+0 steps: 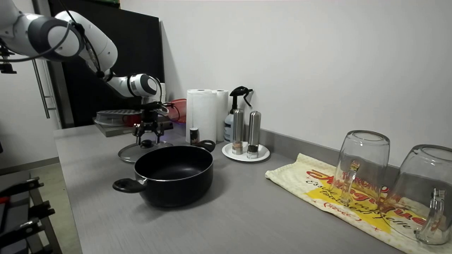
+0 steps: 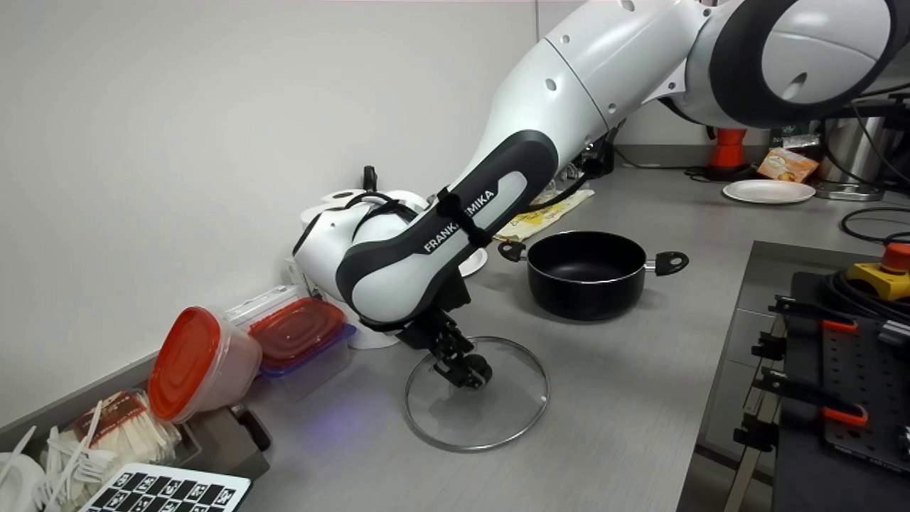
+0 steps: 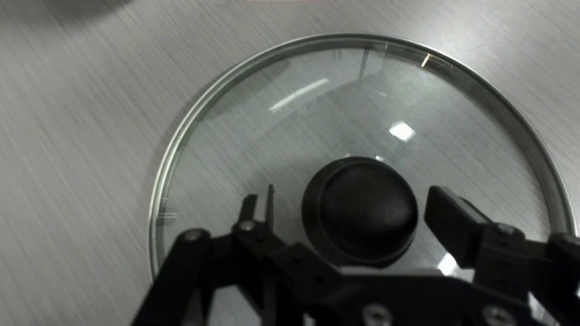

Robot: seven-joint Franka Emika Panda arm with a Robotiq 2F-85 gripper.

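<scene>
A round glass lid [image 2: 512,418] with a metal rim lies flat on the grey counter. Its black knob [image 3: 364,212] stands between the fingers of my gripper. In the wrist view a gap shows on each side of the knob, so the fingers are open around it and not closed on it. Seen from exterior view 1, the gripper [image 1: 147,139] points straight down with its fingertips at knob height over the lid [image 1: 131,153]. The black two-handled pot [image 1: 176,182] sits uncovered and empty close by.
Paper towel rolls [image 1: 201,114], a spray bottle [image 1: 229,126] and a white plate [image 1: 229,153] with two grinders line the wall. Plastic containers [image 2: 205,363] crowd the other side of the lid. Glass mugs [image 1: 360,169] stand on a cloth. The counter's front strip is clear.
</scene>
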